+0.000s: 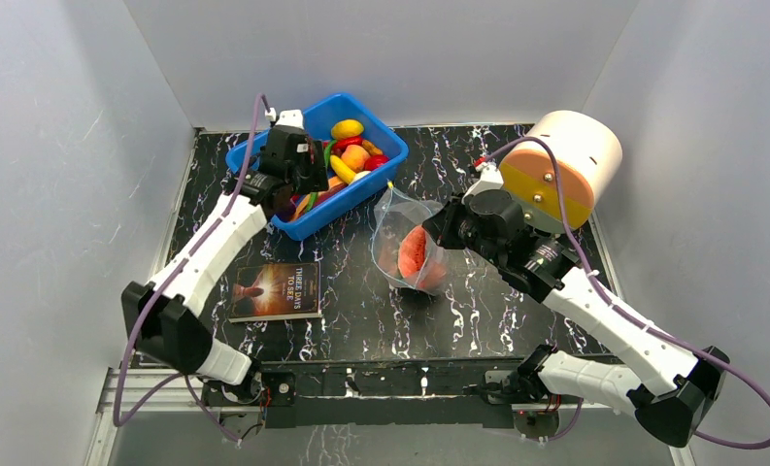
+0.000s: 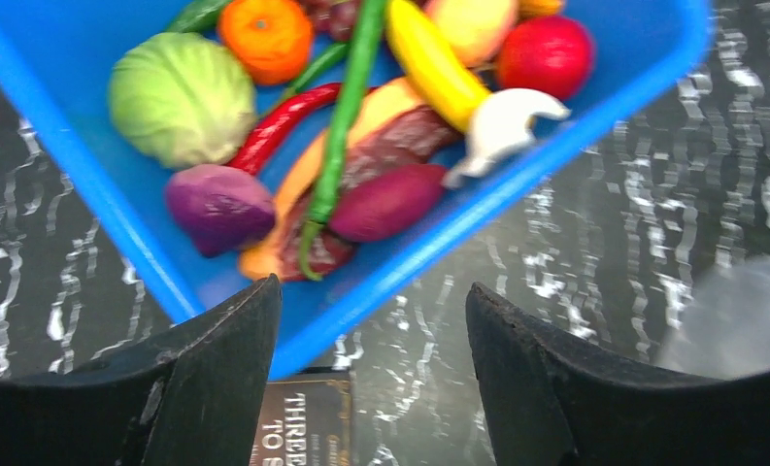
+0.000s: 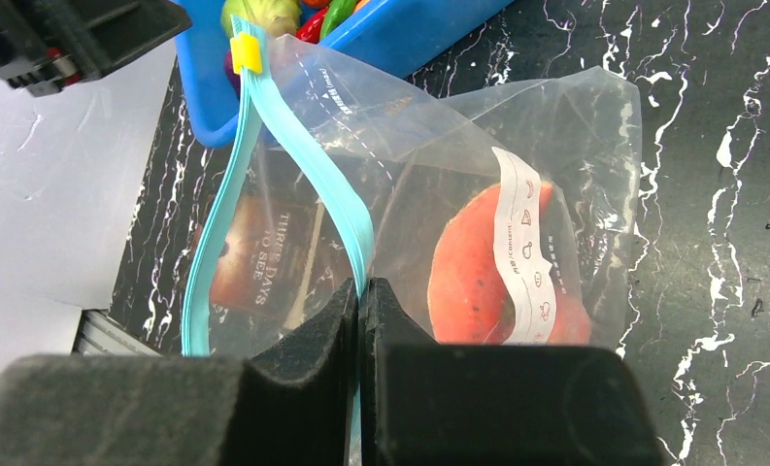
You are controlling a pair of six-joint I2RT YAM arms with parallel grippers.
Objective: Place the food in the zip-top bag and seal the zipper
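Note:
In the right wrist view, the clear zip top bag (image 3: 410, 126) hangs with its teal zipper strip (image 3: 337, 189) parted into a loop and a yellow slider (image 3: 248, 53) at the far end. Shut on one side of that strip is my right gripper. Orange-red food (image 3: 468, 267) sits inside the bag, partly behind a white printed label. My left gripper is open with nothing between its fingers, above the front-left side of the blue basket (image 2: 439, 243). Inside the basket lie a purple vegetable (image 2: 220, 209), a cabbage (image 2: 182, 102) and a magenta root (image 2: 390, 202).
A book (image 1: 276, 291) lies flat at the front left. A large cream cylinder (image 1: 580, 160) with a yellow front stands at the back right. The dark marbled table is clear in front of the bag, and walls close in on the sides and back.

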